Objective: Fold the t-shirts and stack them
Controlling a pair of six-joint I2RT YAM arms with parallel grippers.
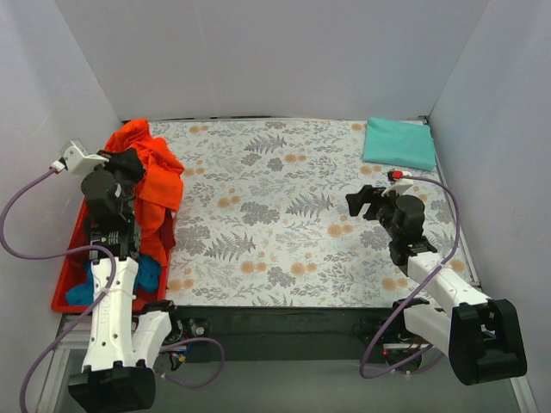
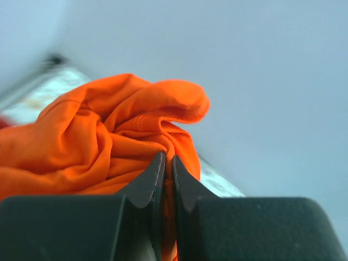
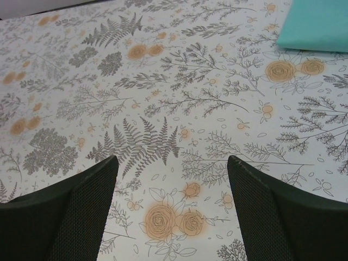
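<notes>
An orange shirt [image 1: 157, 176] is raised out of the red bin [image 1: 65, 293] on the left, hanging from my left gripper [image 1: 129, 165]. In the left wrist view, bunched orange fabric [image 2: 103, 141] runs between the shut fingertips. Blue cloth [image 1: 148, 272] shows low in the bin. My right gripper [image 1: 361, 200] is open over the bare table, with empty space between its fingers in the right wrist view. A folded teal piece [image 1: 399, 142] lies flat at the back right.
The middle of the patterned table [image 1: 267, 224] is clear. Pale walls stand close at the left, back and right.
</notes>
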